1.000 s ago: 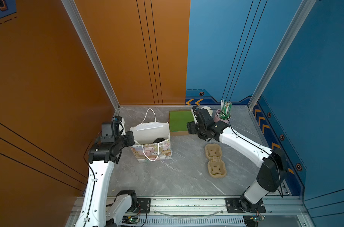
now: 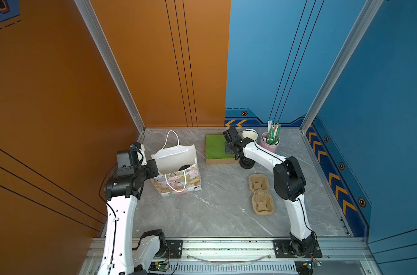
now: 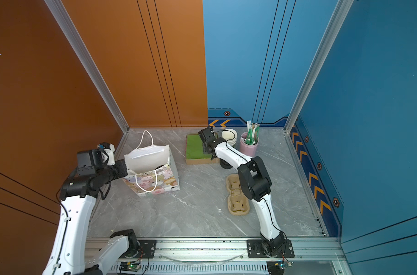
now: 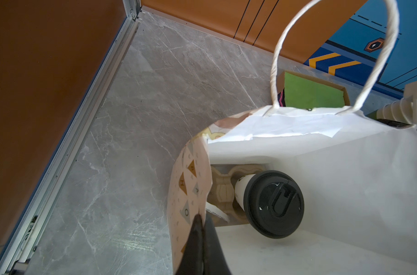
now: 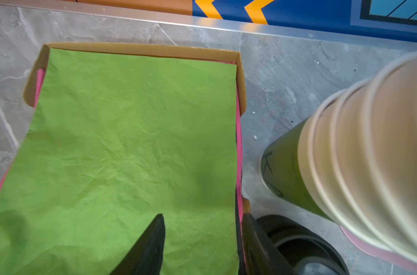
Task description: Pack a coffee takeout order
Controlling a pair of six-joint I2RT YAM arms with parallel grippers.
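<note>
My left gripper is shut on the near side edge of the patterned paper bag (image 2: 187, 181), which stands open at the left of the table. Inside the bag, a lidded coffee cup (image 4: 275, 204) sits tilted in a cardboard carrier (image 4: 223, 190). Over the right part of the shallow box with the green sheet (image 5: 135, 137), my right gripper stands open, nothing between its fingers. A stack of white cups (image 5: 355, 160) and a stack of black lids (image 5: 304, 243) are just right of that box.
An empty two-cup carrier (image 2: 261, 194) lies on the right half of the table. At the back right is a pink pot (image 2: 269, 145) of green and white sticks. The table (image 2: 217, 208) between bag and carrier is free.
The bag and my left gripper shifted left together. My right arm folded inward; its gripper moved left and farther back, over the box.
</note>
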